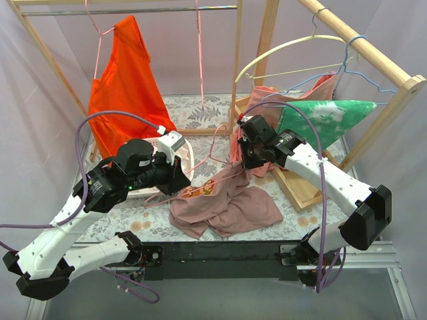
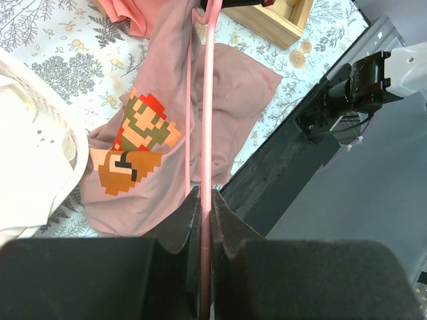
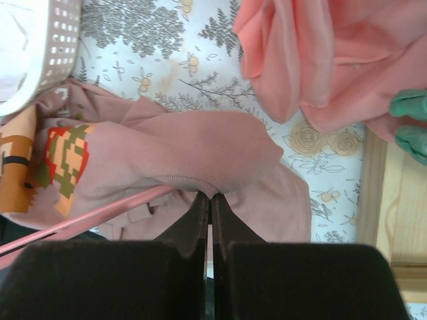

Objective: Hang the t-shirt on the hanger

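Observation:
The dusty-pink t shirt (image 1: 227,212), with a pixel print, lies bunched on the floral surface. A pink hanger (image 2: 207,120) runs across it, part of it tucked at the shirt's collar. My left gripper (image 1: 179,185) is shut on the hanger, which stretches from its fingers towards the right gripper in the left wrist view. My right gripper is shut on the ribbed collar of the t shirt, beside the hanger's rod, lifting that end slightly.
A white basket (image 3: 55,50) stands at the left, a wooden crate (image 3: 377,200) at the right. Hung garments, an orange shirt (image 1: 127,80) and a green cloth (image 1: 327,120), surround the space on the racks.

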